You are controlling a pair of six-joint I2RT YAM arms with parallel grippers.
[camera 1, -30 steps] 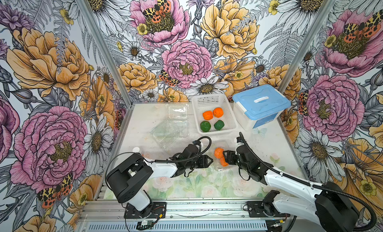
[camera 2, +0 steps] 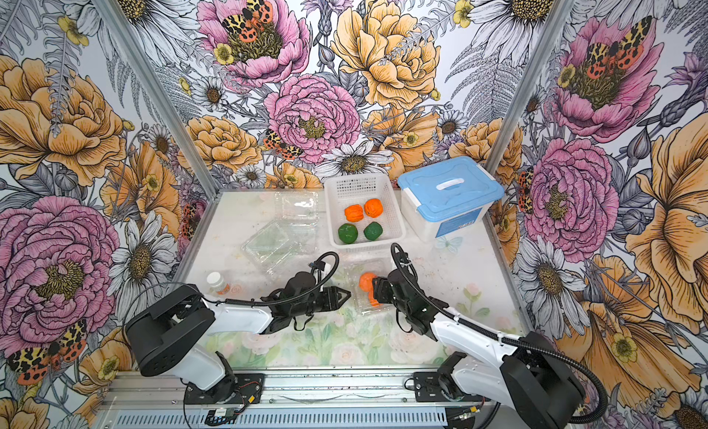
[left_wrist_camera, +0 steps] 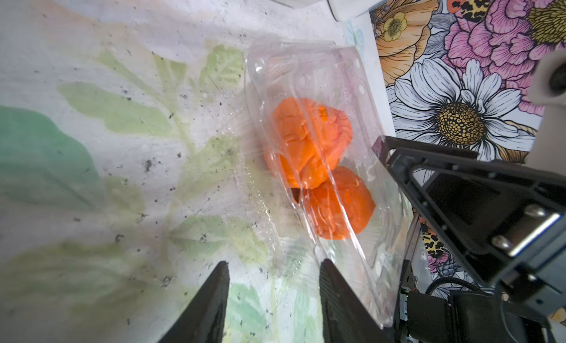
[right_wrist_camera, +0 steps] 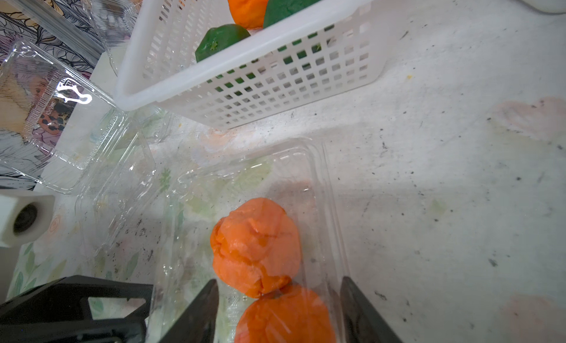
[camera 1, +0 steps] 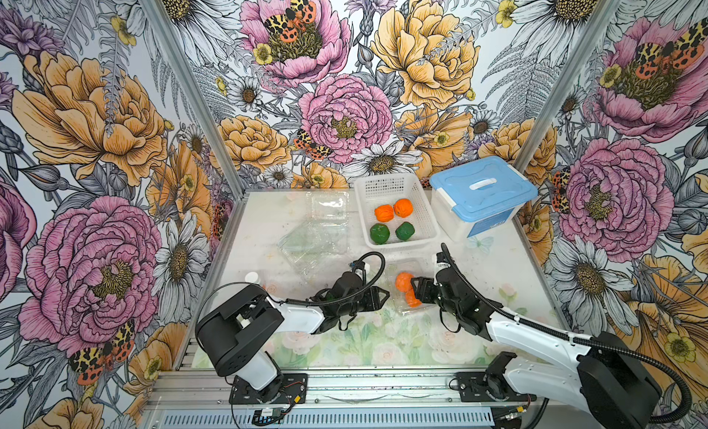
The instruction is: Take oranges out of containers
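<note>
Two orange, wrinkled oranges (right_wrist_camera: 256, 247) lie in a clear plastic container (right_wrist_camera: 321, 183) on the table's near middle. In the left wrist view these oranges (left_wrist_camera: 309, 142) show through the container's clear wall. My left gripper is open, just left of the container, with nothing between its fingers. Over the container's right side is my right gripper; its fingers stand apart, with the nearer orange seen between them. Whether they touch that orange I cannot tell. Two more oranges (camera 1: 393, 209) lie in the white basket (camera 1: 432, 224) behind.
Two green fruits (camera 1: 379, 232) share the basket. A blue-lidded box (camera 1: 483, 184) stands to its right. Empty clear containers (camera 1: 313, 241) lie at the back left, and a small white-capped bottle (camera 2: 215, 279) farther left. The table's front right is free.
My left gripper has drawn back slightly to the left, away from the container. The right arm has shifted only a little; the container and oranges look almost unmoved.
</note>
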